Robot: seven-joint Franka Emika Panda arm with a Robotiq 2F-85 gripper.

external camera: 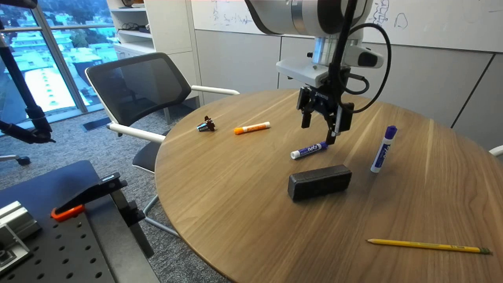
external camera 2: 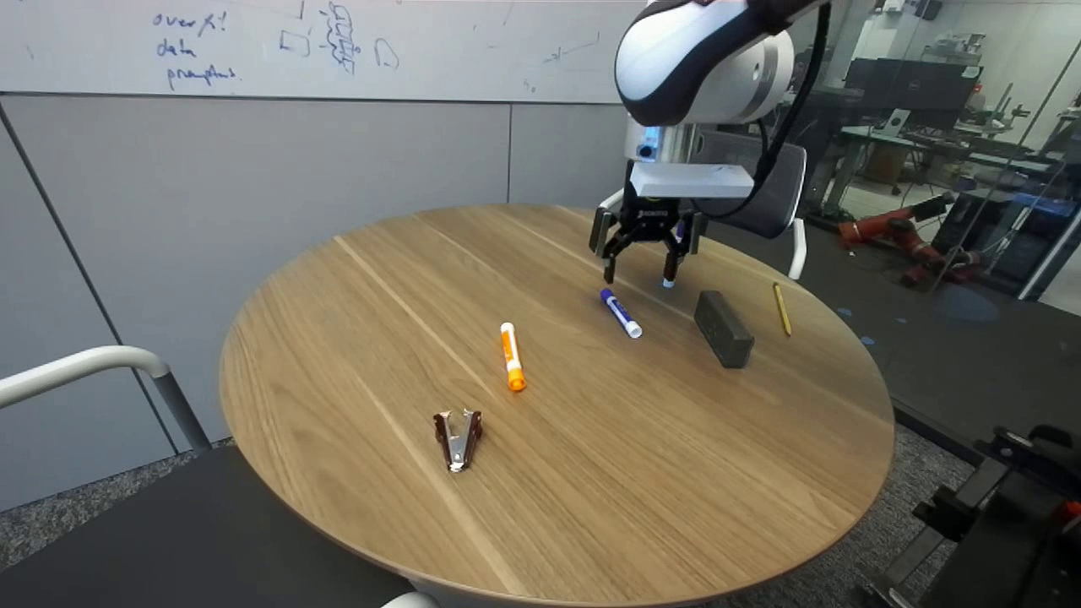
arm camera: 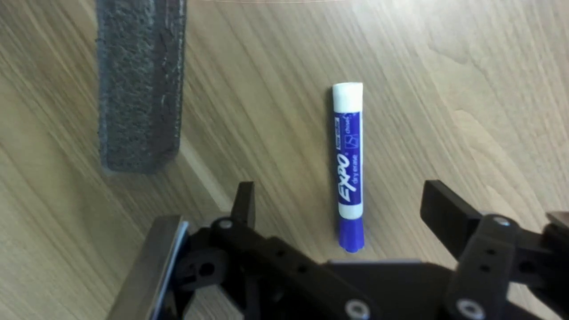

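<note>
A blue-capped Expo marker (arm camera: 350,160) lies flat on the wooden table, its cap toward my gripper in the wrist view. My gripper stands open above the tabletop, its fingers apart on either side of the marker's line, with nothing held. In exterior view 1 the gripper (external camera: 318,132) hangs by the cap end of that marker (external camera: 309,150), and one fingertip overlaps the cap in the picture. From the other side, the same marker (external camera 2: 620,314) lies just in front of the gripper (external camera 2: 640,279).
A black eraser (external camera: 319,181) lies beside the marker. A second blue marker (external camera: 383,149) stands upright nearby. Farther off are an orange marker (external camera: 252,127), a staple remover (external camera: 206,124) and a yellow pencil (external camera: 429,245). The table's front left is bare.
</note>
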